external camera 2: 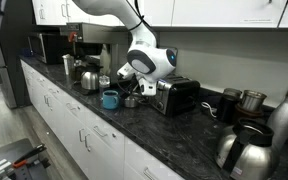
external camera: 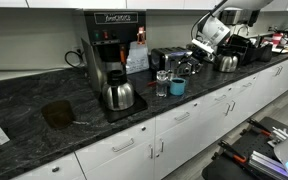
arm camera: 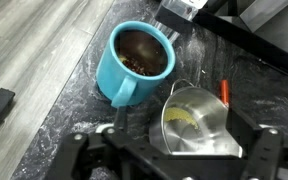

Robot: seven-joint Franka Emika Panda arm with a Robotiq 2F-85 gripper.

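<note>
A blue mug [arm camera: 120, 68] with dark contents stands on the counter in the wrist view, its handle toward the gripper. Close to it is a small silver metal pot [arm camera: 199, 108] with something yellow inside. My gripper is open above the pot, one black finger on either side in the view; nothing is seen held. Exterior view 2 has the mug [external camera 2: 110, 100] on the counter with the pot [external camera 2: 133, 100] beside it, the arm reaching down over them. The fingertips are hard to make out in both exterior views.
A black toaster [external camera 2: 178, 96] stands right by the pot. A steel carafe [external camera 2: 247, 152] and a coffee machine [external camera: 112, 45] are farther along the counter. Clear salt-shaker-like containers [external camera: 162, 83] stand near the mug. The counter's front edge runs close to the mug.
</note>
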